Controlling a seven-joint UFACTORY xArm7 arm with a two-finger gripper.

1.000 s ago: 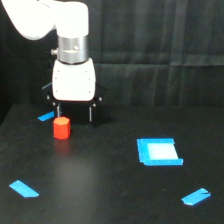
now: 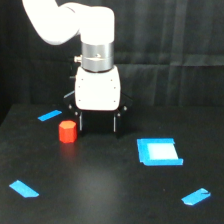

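A small red block (image 2: pixel 68 132) sits on the dark table at the left. Just to its right, my gripper (image 2: pixel 98 126) hangs below the white hand, its thin dark fingers spread well apart. No object shows between them. The finger nearer the block appears close beside its right side; whether they touch, I cannot tell.
Blue tape frames a white square (image 2: pixel 161 151) on the table at the right. Strips of blue tape lie at the front left (image 2: pixel 23 189), front right (image 2: pixel 196 197) and back left (image 2: pixel 50 115). The middle front of the table is clear.
The arm and gripper have shifted right and lower in the view. The red block sits slightly further right and nearer the camera, and appears turned.
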